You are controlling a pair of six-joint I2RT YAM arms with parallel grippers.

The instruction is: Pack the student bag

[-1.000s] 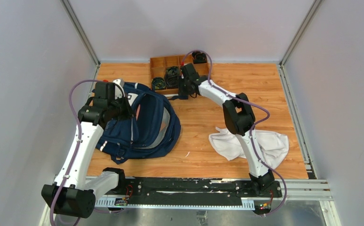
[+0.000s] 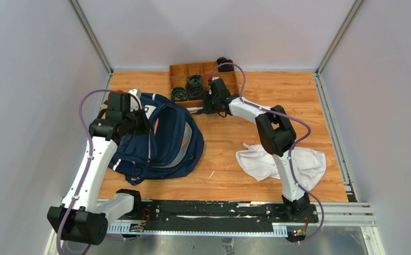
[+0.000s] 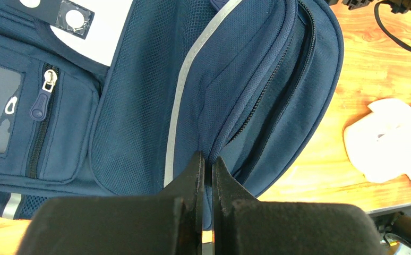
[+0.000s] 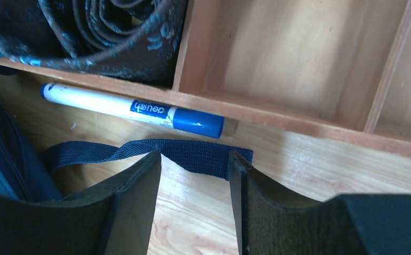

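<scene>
The navy student bag (image 2: 163,141) lies on its side at the left of the table, its main opening showing. My left gripper is shut on the bag's fabric edge beside a zipper. In the right wrist view a white marker with a blue cap (image 4: 134,109) lies on the table against the front wall of the wooden box. My right gripper is part open, its fingers on either side of a navy strap (image 4: 203,156) just in front of the marker. Nothing is gripped between these fingers; the marker is beyond their tips.
The wooden organizer box (image 2: 179,70) stands at the back with dark coiled items (image 2: 195,85) in some compartments; others are empty. A white cloth (image 2: 307,164) is crumpled at the right. Table space in the middle is clear.
My right gripper has come back out from over the box toward its front edge, and the marker now lies in front of the box. The left arm and bag have stayed put.
</scene>
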